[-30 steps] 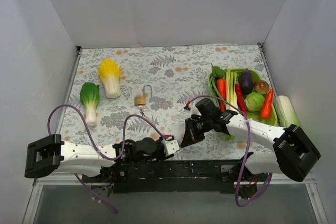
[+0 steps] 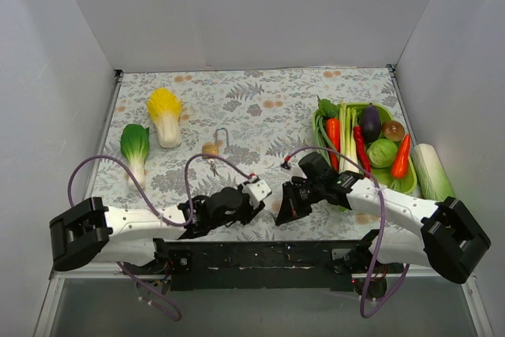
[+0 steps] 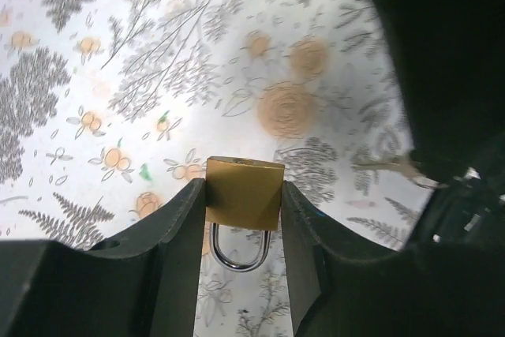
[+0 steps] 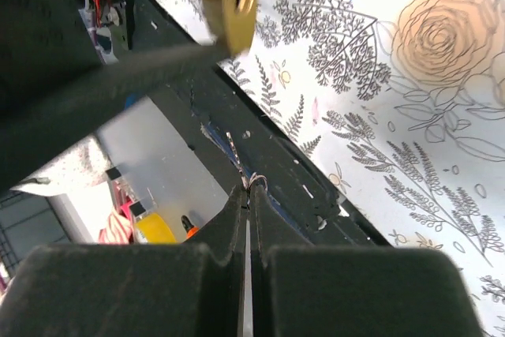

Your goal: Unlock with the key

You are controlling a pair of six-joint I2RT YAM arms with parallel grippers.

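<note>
A brass padlock (image 3: 245, 192) with a steel shackle (image 3: 241, 264) is pinched by my left gripper, which is shut on it. The right wrist view shows this padlock (image 4: 237, 5) at the upper left, its keyhole face turned toward the key. My right gripper is shut on a thin key (image 4: 235, 154), seen edge-on with a ring or loop beside it. In the left wrist view the key (image 3: 387, 167) points toward the padlock, with a clear gap between them. From above, the left gripper (image 2: 259, 192) stands left of the right gripper (image 2: 283, 215).
A second padlock (image 2: 211, 150), its shackle open and a key beside it, lies mid-table. A yellow cabbage (image 2: 166, 118) and a green one (image 2: 135, 155) lie at left. At right are a vegetable-filled green basket (image 2: 321, 141) and a long cabbage (image 2: 432, 171). The back middle is free.
A second ago the grippers were closer together. The left one has since moved back toward the table's middle and the right one slightly forward and right, leaving them apart.
</note>
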